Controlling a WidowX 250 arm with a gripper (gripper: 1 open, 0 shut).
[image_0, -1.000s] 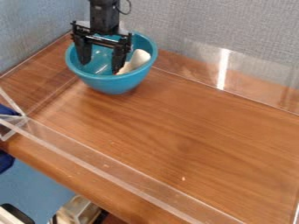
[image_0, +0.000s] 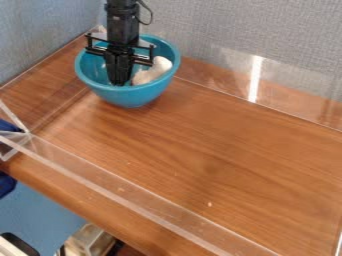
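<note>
A teal bowl (image_0: 131, 94) sits on the wooden table near the back left. My black gripper (image_0: 119, 72) reaches down into it from above, its fingers close together over the bowl's inside. A pale, rounded object (image_0: 158, 70) lies in the bowl just right of the fingers, partly hidden by the gripper. Whether anything is between the fingertips is hidden.
The wooden table (image_0: 221, 155) is bare to the right and front, with clear raised edges along its sides. A dark blue object (image_0: 6, 128) is at the left edge, partly out of view. Walls stand behind and left.
The gripper's fingers have drawn together inside the bowl, and the gripper appears slightly lower. The bowl has stayed in place.
</note>
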